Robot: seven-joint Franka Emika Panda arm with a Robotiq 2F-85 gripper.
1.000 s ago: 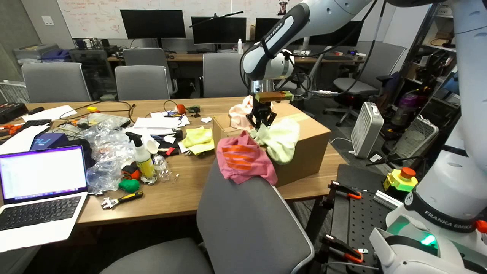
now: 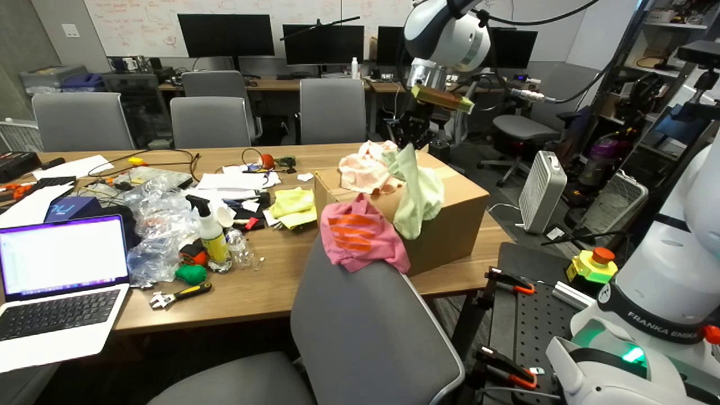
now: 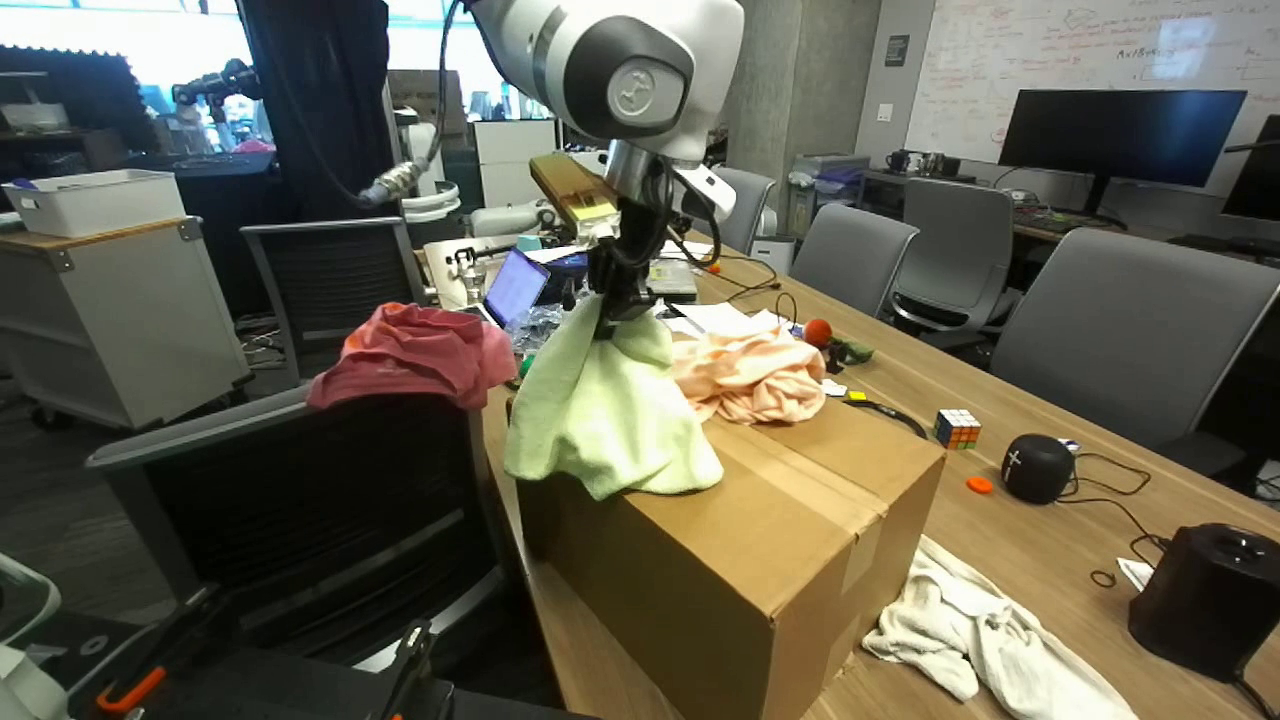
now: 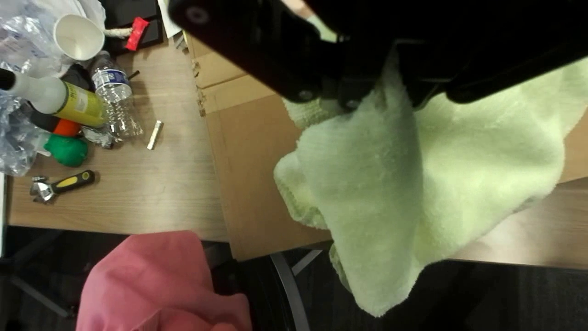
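A pale green cloth [image 3: 606, 414] hangs from my gripper [image 3: 614, 322], which is shut on its upper part. Its lower folds drape over the edge of a cardboard box [image 3: 768, 516]. In the wrist view the cloth [image 4: 366, 182] spreads below the dark fingers, partly hiding the box [image 4: 259, 160]. A peach cloth [image 3: 756, 372] lies crumpled on the box top, behind the green one in exterior view 1. Over the chair back beside the box is a pink cloth [image 2: 364, 233] with orange stripes.
A yellow cloth [image 2: 293, 206] lies on the table left of the box, near a spray bottle [image 2: 212, 236] and other clutter. A white cloth [image 3: 996, 636] rests at the box's other side. Part of the box top is bare.
My gripper has risen and moved back and to the right in exterior view 1. The green cloth, bunched on the box before, now hangs stretched upward from it.
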